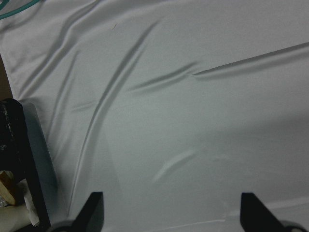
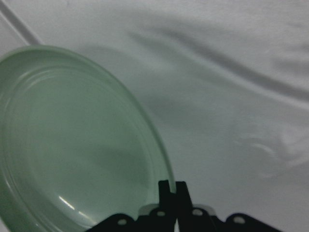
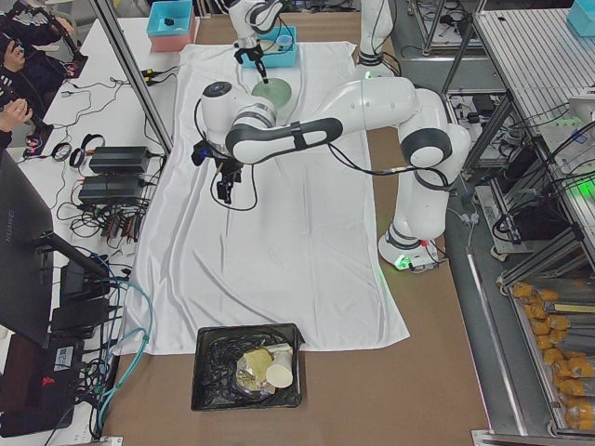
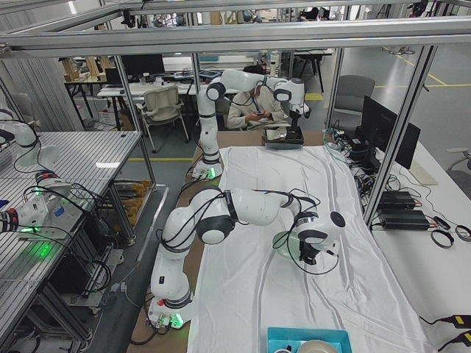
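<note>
A pale green plate [image 3: 273,91] [image 2: 72,135] is held above the white cloth [image 3: 270,269]. My right gripper [image 4: 309,257] is at the plate's edge, its fingers closed on the rim in the right wrist view. My left gripper [image 3: 224,193] hangs open above the cloth, fingers wide apart with only cloth visible below.
A black lined bin [image 3: 209,367] with food and cup-like waste sits at one end, beyond the cloth's edge. A blue container [image 4: 309,334] with dishes stands at the other end. Monitors and cables line one side. The middle cloth is clear.
</note>
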